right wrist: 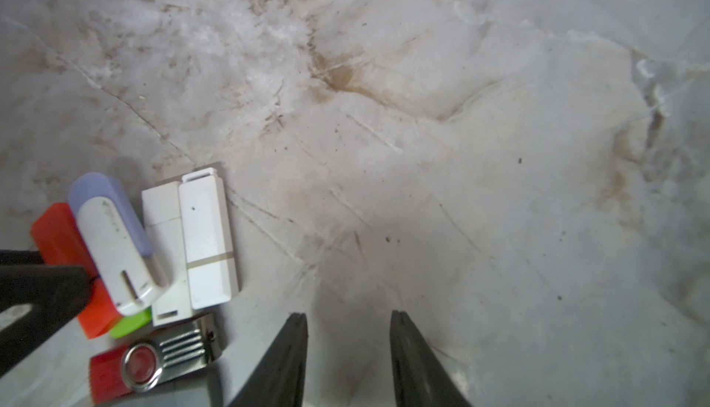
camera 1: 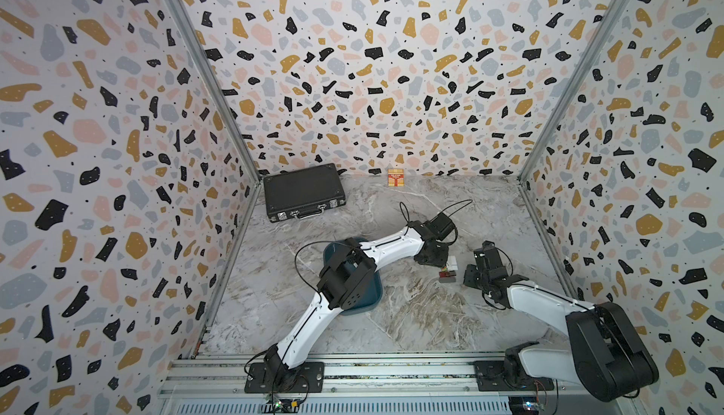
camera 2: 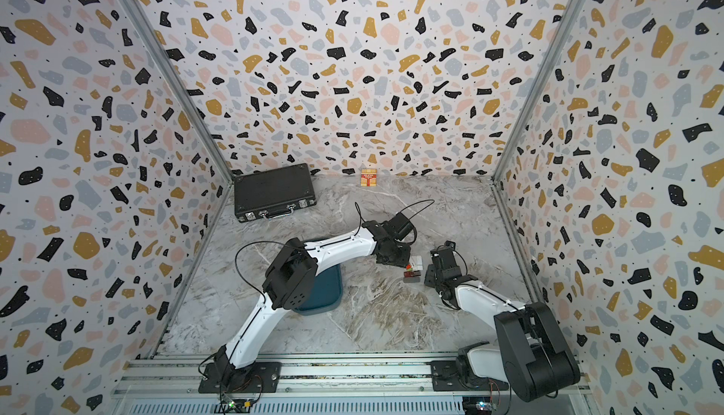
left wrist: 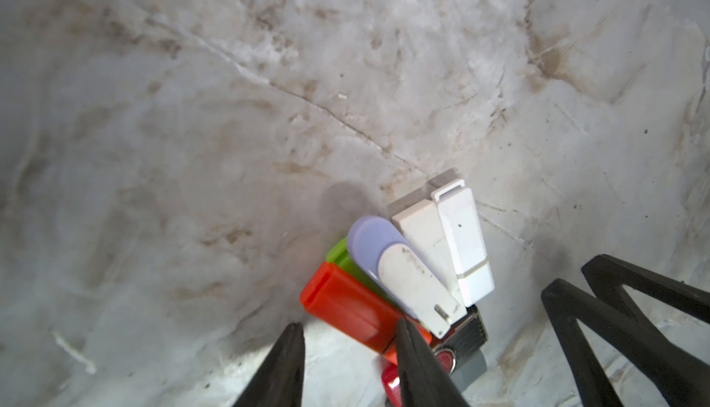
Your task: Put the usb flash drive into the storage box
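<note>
Several usb flash drives lie side by side on the marble table: a red one point(left wrist: 355, 307), a green one point(left wrist: 353, 266), a lilac-and-white one point(left wrist: 406, 273), two white ones point(right wrist: 207, 236) and a red-and-silver one point(right wrist: 155, 359). My left gripper is low at the red drive, one fingertip overlapping its end. Table shows between its fingers, and whether they grip the drive is unclear. To the right, my right gripper stands open above bare table. The blue storage box point(camera 1: 365, 309) is at left, partly hidden by my left arm.
At the back left lies a black briefcase point(camera 1: 305, 192), and a red-and-yellow packet point(camera 1: 396, 178) stands by the back wall. A grey drive point(right wrist: 173, 392) lies at the near end of the group. The table's front middle is clear.
</note>
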